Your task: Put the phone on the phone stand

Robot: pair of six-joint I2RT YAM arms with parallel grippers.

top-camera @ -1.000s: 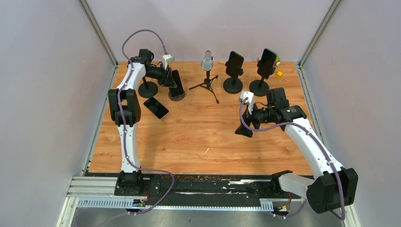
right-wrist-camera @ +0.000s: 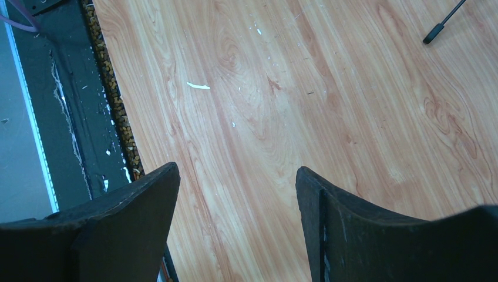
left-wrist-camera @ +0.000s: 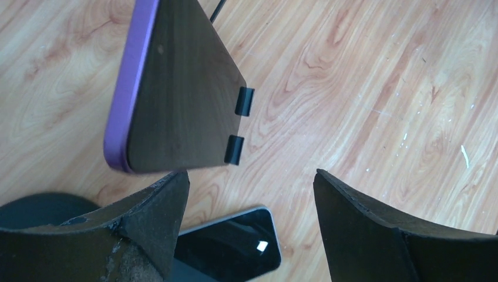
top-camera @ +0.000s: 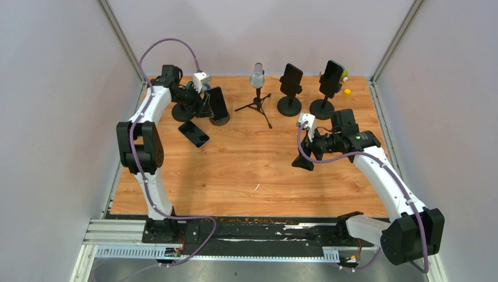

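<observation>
A black phone [top-camera: 194,134] lies flat on the table at the left; in the left wrist view it [left-wrist-camera: 229,252] appears low between the fingertips. Just behind it, an upright purple-edged phone [top-camera: 218,104] [left-wrist-camera: 182,94] rests on a stand with a round base [top-camera: 219,120]. My left gripper [top-camera: 202,104] hangs open beside that upright phone, with the flat phone beyond and below its fingers. My right gripper [top-camera: 302,161] is open over bare wood, nothing between its fingers.
Two more stands hold phones [top-camera: 290,80] [top-camera: 330,78] at the back right. A silver microphone [top-camera: 257,79] on a tripod stands at the back centre, and small yellow items [top-camera: 347,92] lie at the far right. The table's middle and front are clear.
My left arm has shifted left and toward the front, its gripper moving slightly away from over the upright phone. The right arm and the phones have not moved.
</observation>
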